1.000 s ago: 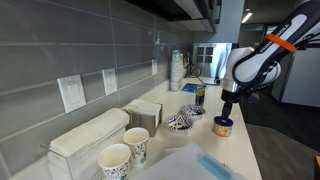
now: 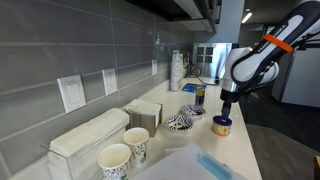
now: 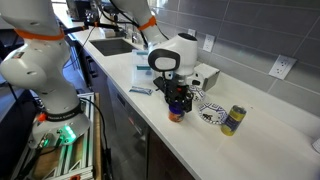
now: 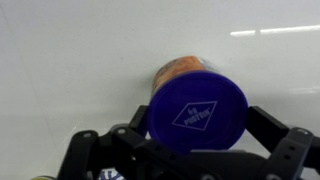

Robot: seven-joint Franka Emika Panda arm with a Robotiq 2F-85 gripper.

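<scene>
A short jar (image 2: 221,126) with a dark blue lid (image 4: 198,112) stands on the white counter. Looking down in the wrist view, I see a diamond-shaped logo on the lid and a strip of orange side on the jar. My gripper is right over it, with one dark finger on each side of the lid. The fingers look close against the lid's edge, but whether they press on it cannot be made out. In exterior view 2 the gripper (image 3: 179,102) hides the top of the jar (image 3: 176,114).
Patterned bowls (image 2: 180,122) lie beside the jar, toward the wall. Behind them is a tall yellow and dark can (image 3: 233,121). Two paper cups (image 2: 114,162), a white box (image 2: 146,114) and a blue-edged tray (image 2: 215,167) stand nearer exterior camera 1. The counter's front part is clear in exterior view 2.
The gripper and wrist have turned over the jar, and the gripper's outline looks wider in exterior view 1. The jar stands in about the same place.
</scene>
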